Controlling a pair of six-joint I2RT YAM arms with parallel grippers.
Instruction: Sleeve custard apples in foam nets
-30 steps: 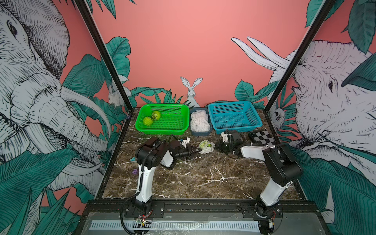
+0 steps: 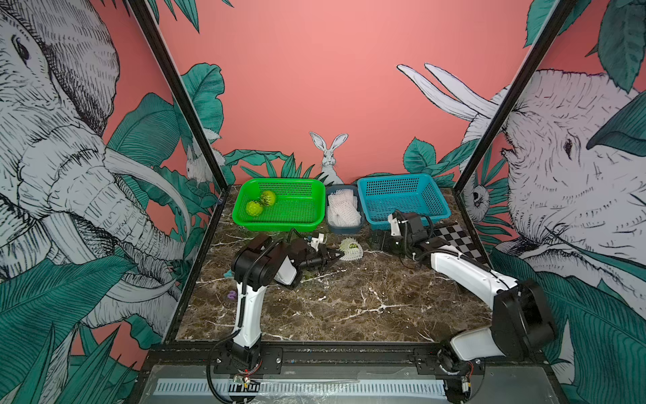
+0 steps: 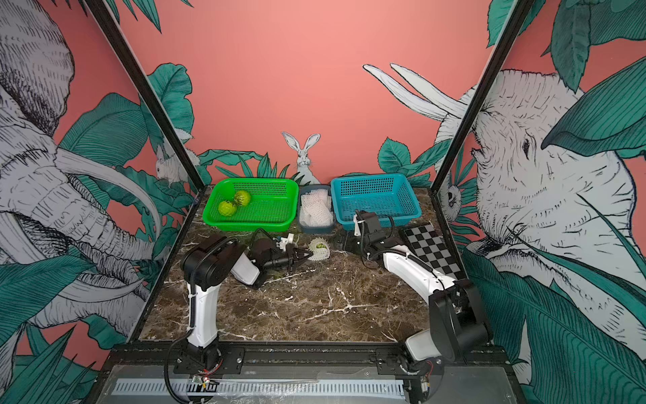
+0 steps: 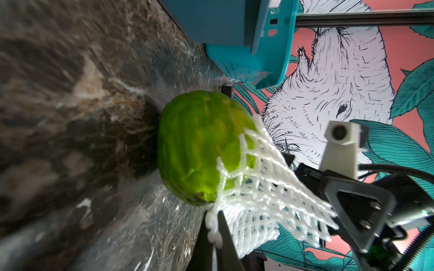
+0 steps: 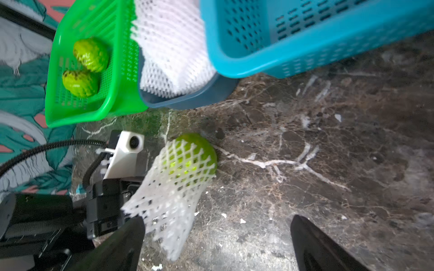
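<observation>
A green custard apple [image 4: 196,140] rests on the marble table, partly covered by a white foam net [image 4: 266,189]. My left gripper is shut beside it at the net's edge; a strand of net lies over the fingertips, and whether any is pinched cannot be told. My right gripper stands open above and right of the netted apple, with nothing between its fingers. Two more custard apples [image 5: 90,55] sit in the green basket [image 2: 296,222]. Spare foam nets [image 2: 344,205] lie in the grey bin.
A blue basket [image 2: 403,219] stands at the back right, empty. A checkered board [image 3: 430,249] lies at the right. The front of the table [image 2: 350,316] is clear apart from small scraps.
My right arm has risen and shifted, its elbow swinging outward to the right. The netted apple has shifted slightly; my left arm has barely moved.
</observation>
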